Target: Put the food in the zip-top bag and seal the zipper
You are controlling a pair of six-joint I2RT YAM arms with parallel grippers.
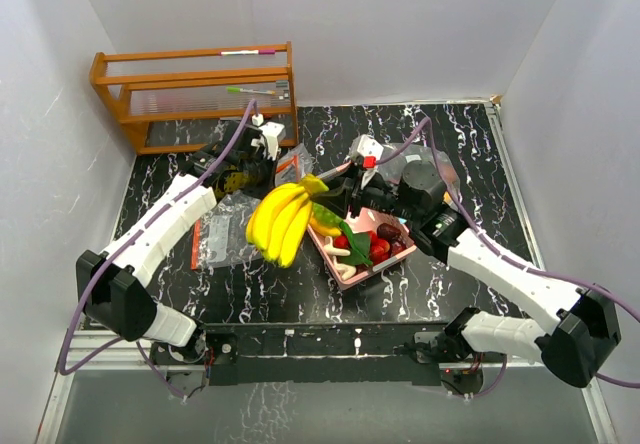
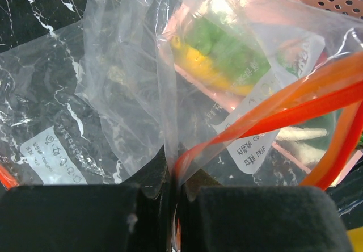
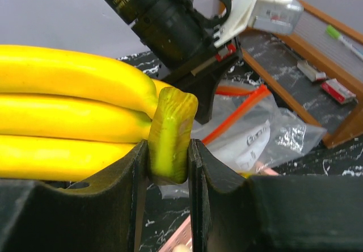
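Observation:
A bunch of yellow bananas hangs by its stem from my right gripper, shut on it, left of the pink basket of toy food. My left gripper is shut on the edge of a clear zip top bag with an orange zipper. In the top view that gripper is largely hidden by its own arm, just above and left of the bananas. The basket shows greens, red items, pale pieces and something yellow.
A wooden rack with pens stands at the back left. More clear bags lie behind the basket at the right. Bare marble table shows along the front.

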